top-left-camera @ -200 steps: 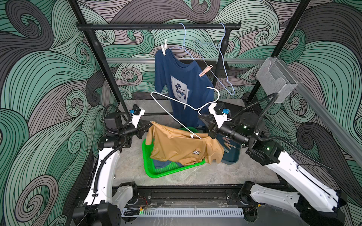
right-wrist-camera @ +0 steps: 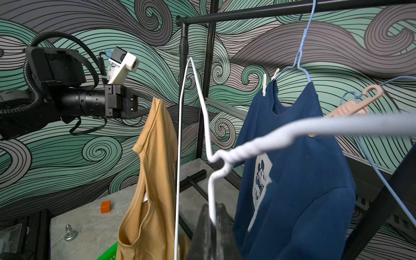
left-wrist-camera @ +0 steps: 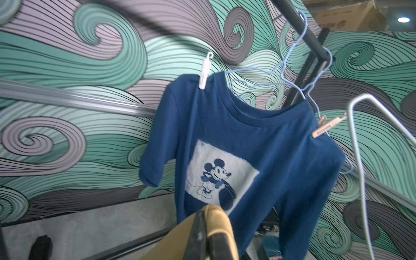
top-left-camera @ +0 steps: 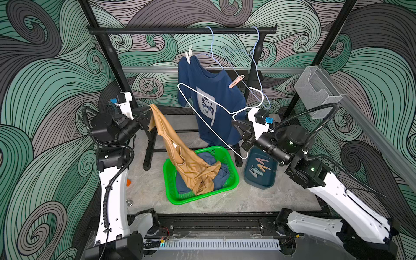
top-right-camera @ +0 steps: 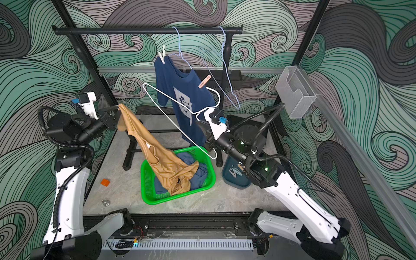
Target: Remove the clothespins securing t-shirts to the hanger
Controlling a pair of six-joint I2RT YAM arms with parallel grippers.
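Observation:
My left gripper (top-left-camera: 146, 111) is shut on the mustard shirt (top-left-camera: 182, 156), pinching its top while the shirt drapes into the green basket (top-left-camera: 200, 201). My right gripper is shut on a bare white wire hanger (top-left-camera: 195, 88), lifted in front of the navy T-shirt (top-left-camera: 216, 117). That shirt hangs from a blue hanger (top-left-camera: 211, 41), with a white clothespin (top-left-camera: 188, 55) at one shoulder and a pink clothespin (top-left-camera: 236, 81) at the other.
A dark tray (top-left-camera: 260, 179) with several clothespins lies right of the basket. The black rack rail (top-left-camera: 173, 30) crosses the back; a mesh holder (top-left-camera: 318, 99) is at right. An orange cube (top-right-camera: 104, 182) and metal piece (top-right-camera: 105, 202) sit at left.
My left gripper has risen and moved left, lifting the mustard shirt's end clear of the white hanger; its other end has slid back into the basket. The white hanger has shifted up and right.

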